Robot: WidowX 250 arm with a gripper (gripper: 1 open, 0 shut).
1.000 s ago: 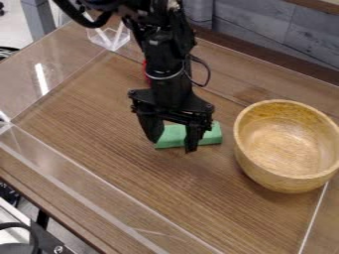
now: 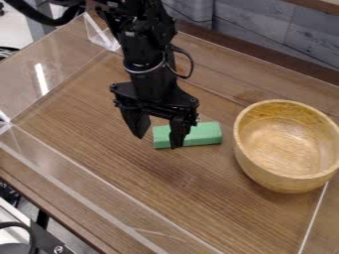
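Note:
The black robot arm reaches down from the top centre to its gripper (image 2: 159,127), which stands open low over the table beside a green rectangular block (image 2: 199,134). The block lies at the gripper's right, its left end near the right finger. Whether they touch is unclear.
A tan oval bowl (image 2: 283,171) sits at the right, close to the block. The wooden table (image 2: 93,169) is clear at the left and front. A clear object is partly visible at the top left, behind the arm.
The gripper has shifted left, and more of the green block now shows at its right.

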